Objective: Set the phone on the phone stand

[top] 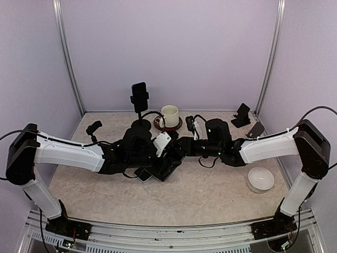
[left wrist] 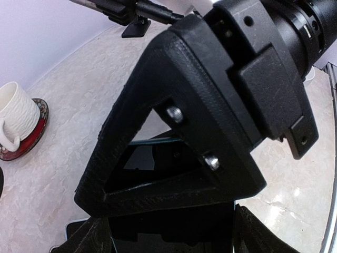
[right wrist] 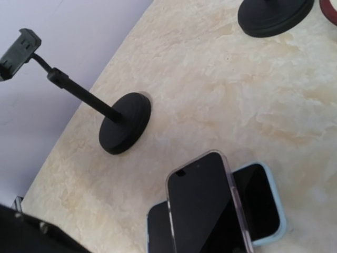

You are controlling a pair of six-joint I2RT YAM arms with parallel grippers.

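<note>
In the top view my left gripper (top: 162, 161) is at a dark phone (top: 169, 167) in the table's middle, and my right gripper (top: 181, 143) is at it from the right. In the left wrist view the right gripper's large black finger lies across the phone (left wrist: 171, 232), whose sides are between my left fingers; whether either grips it is unclear. The right wrist view shows loose phones (right wrist: 200, 200) stacked on the table and an empty black phone stand (right wrist: 121, 121).
A cup (top: 169, 115) on a red saucer stands at the back, beside a tall stand holding a dark slab (top: 139, 96). Small stands (top: 242, 115) are at the back right, a white bowl (top: 260, 179) at right. The front table is clear.
</note>
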